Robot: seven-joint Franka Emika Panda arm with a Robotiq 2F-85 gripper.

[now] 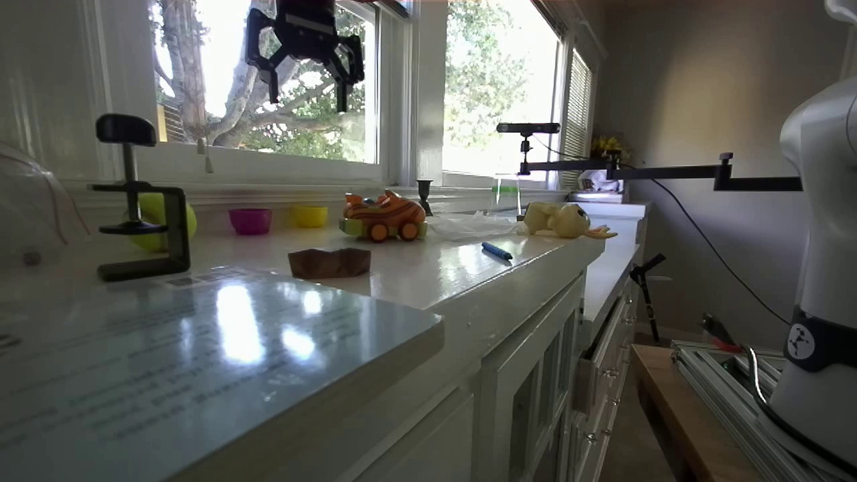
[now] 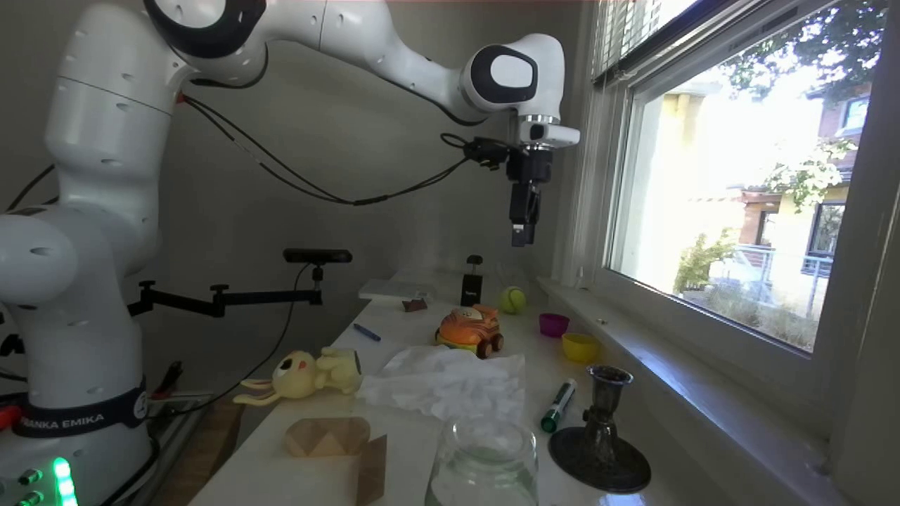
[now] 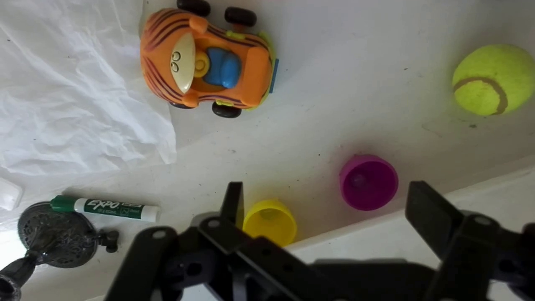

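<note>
My gripper [image 1: 308,103] is open, high above the counter and in front of the window, with nothing between its fingers. Looking down in the wrist view, a magenta cup [image 3: 369,182] and a yellow cup [image 3: 271,222] lie below, their openings facing up. The left finger [image 3: 232,203] partly overlaps the yellow cup's edge in that view. Further from the sill, an orange toy car [image 3: 208,60] stands beside a crumpled white sheet [image 3: 75,95]. A tennis ball [image 3: 494,80] rests at the right. Near the sill lies a green Expo marker [image 3: 113,208].
A dark candlestick [image 2: 600,438] and a glass jar [image 2: 485,468] stand at the camera's end of the counter in exterior view 2. A yellow plush bunny [image 2: 312,374] and blue pen [image 2: 367,332] lie toward the front edge. A black clamp [image 1: 144,197] stands near the ball.
</note>
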